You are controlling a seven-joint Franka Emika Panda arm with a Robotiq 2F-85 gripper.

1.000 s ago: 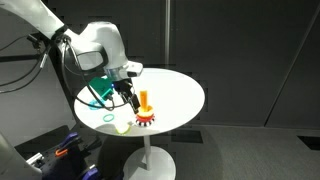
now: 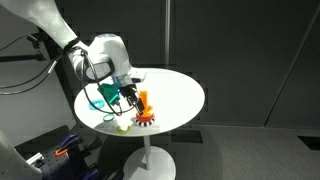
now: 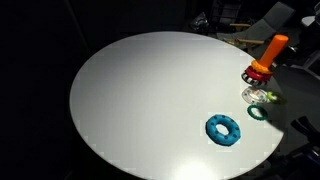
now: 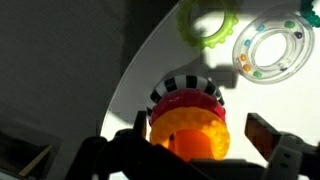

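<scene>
A stacking toy with an orange post (image 2: 143,98) stands upright near the table's front edge. In the second exterior view its orange post (image 3: 275,46) rises above yellow-orange and red rings. From the wrist, its orange top (image 4: 195,138) shows over a red ring and a black-and-white striped base (image 4: 170,90). My gripper is open, one dark finger (image 4: 139,128) to the left of the toy and the other to the right. A gap shows on the right side; on the left, contact is hard to judge.
A yellow-green ring (image 4: 207,40) and a clear beaded ring (image 4: 244,52) lie close by. A blue ring (image 3: 222,139) and a thin green ring (image 3: 257,118) are farther along the round white table (image 3: 140,90). Much of the tabletop is bare.
My arm has moved a little to the right and down, closer to the stacking toy. The toy looks unmoved.
</scene>
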